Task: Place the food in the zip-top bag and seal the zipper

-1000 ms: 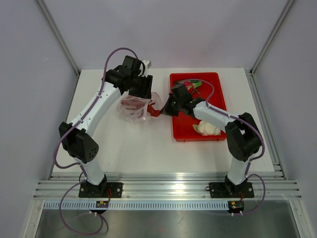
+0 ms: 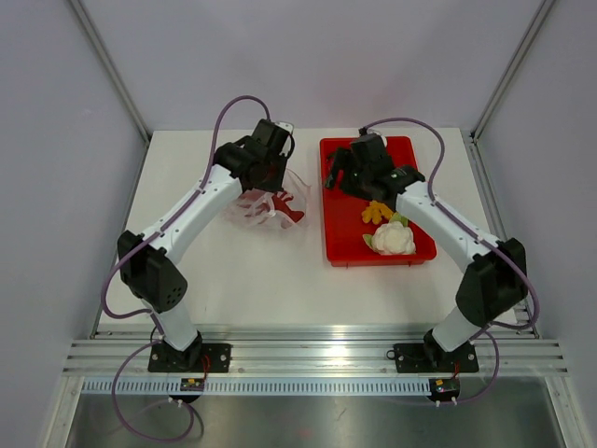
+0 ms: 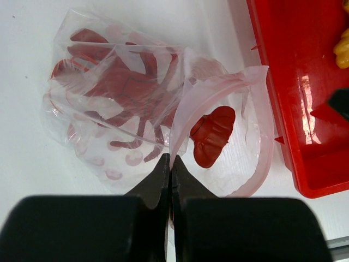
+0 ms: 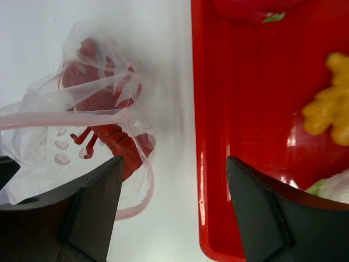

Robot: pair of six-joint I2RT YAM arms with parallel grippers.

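Observation:
A clear zip top bag with a pink-edged mouth lies on the table, its mouth held wide apart. Inside rests a red lobster, its tail near the opening. The left gripper is shut on one side of the bag's rim. Over the red tray, the right gripper stands open, with nothing between its fingers, just right of the bag. In the right wrist view the lobster's tail shows through the bag mouth.
The red tray beside the bag holds a yellow piece of food, a white cauliflower-like piece and a red item with a green end. Bare table lies in front of the bag.
The left gripper has lowered slightly, still at the bag's rim. My right gripper has let go of the bag's edge, opened and moved right over the tray.

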